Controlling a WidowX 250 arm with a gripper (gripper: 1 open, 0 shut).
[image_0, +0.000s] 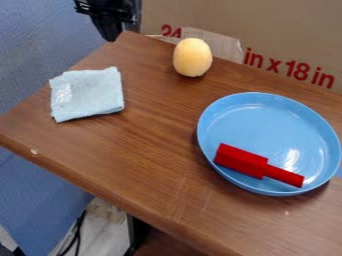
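My black gripper (110, 18) hangs at the top edge, left of centre, above the table's back-left corner and partly out of view; whether its fingers are open or shut is not clear. A pale blue cloth (86, 95) lies on the left of the wooden table. A yellow egg-shaped object (193, 57) stands at the back. On the right, a blue plate (282, 129) holds a red object (254, 165) with a wide end and a narrower handle-like end.
The middle and front of the table (147, 180) are clear. A cardboard box (281, 35) with red printing stands along the back edge, with a crumpled light piece behind the yellow object.
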